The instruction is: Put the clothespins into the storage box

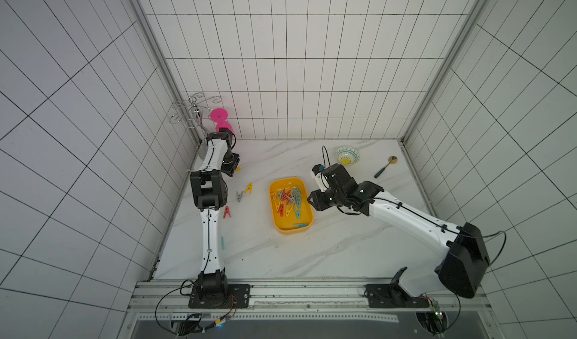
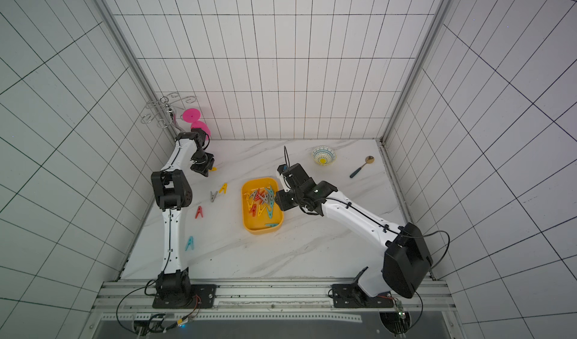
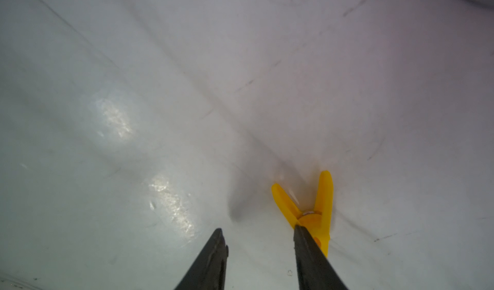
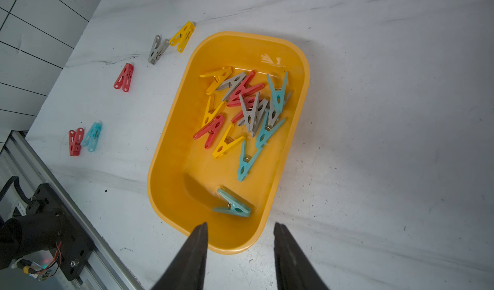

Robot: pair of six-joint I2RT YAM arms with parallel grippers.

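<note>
The yellow storage box stands mid-table, with several red, yellow, grey and blue clothespins inside. Over the back left of the table, my left gripper is open and empty; a yellow clothespin lies on the table below, partly covered by its right finger. My right gripper hangs near the box's right side in the top views, its fingers apart with nothing between them. Outside the box lie a yellow clothespin, a grey clothespin, two red clothespins and a blue clothespin.
A metal rack with pink pieces stands in the back left corner. A patterned bowl and a spoon lie at the back right. The table's front middle is clear.
</note>
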